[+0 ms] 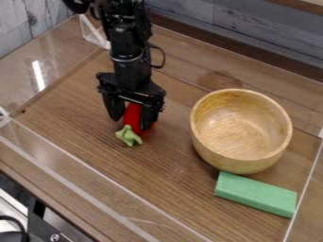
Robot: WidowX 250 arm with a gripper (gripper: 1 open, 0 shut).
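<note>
The black arm comes down from the top centre to my gripper (131, 115), low over the wooden table (76, 151). A red object with a green leafy top (130, 134), perhaps a strawberry or pepper toy, is at the gripper, partly hidden by it. Whether the fingers are closed on it I cannot tell.
A tan bowl (240, 129) stands to the right of the gripper. A green block (255, 194) lies at the lower right. A small clear plastic bracket (93, 30) is at the back left. The left and front of the table are otherwise clear.
</note>
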